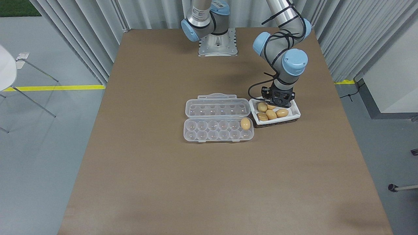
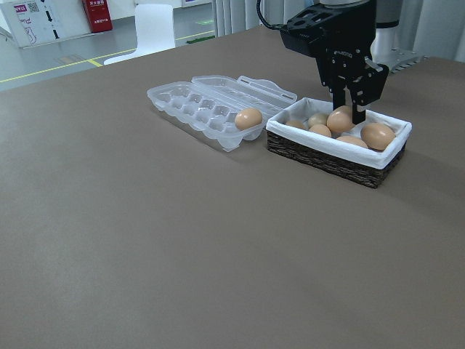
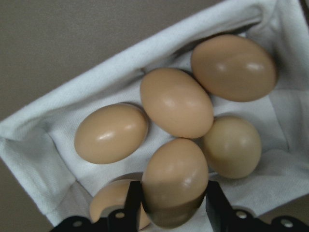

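Observation:
My gripper is shut on a brown egg [image 3: 175, 176] over a cloth-lined wicker basket [image 2: 334, 158], which holds several other eggs [image 3: 231, 65]. In the left view the held egg [image 2: 340, 119] sits between the black fingers, slightly above its neighbours. An open clear plastic egg carton [image 1: 211, 131] lies beside the basket, with one egg [image 1: 245, 123] in an end cup of its near half and the other cups empty.
My own arm [image 1: 200, 17] stands at the back centre of the brown table [image 1: 196, 184]. The front and left of the tabletop are clear.

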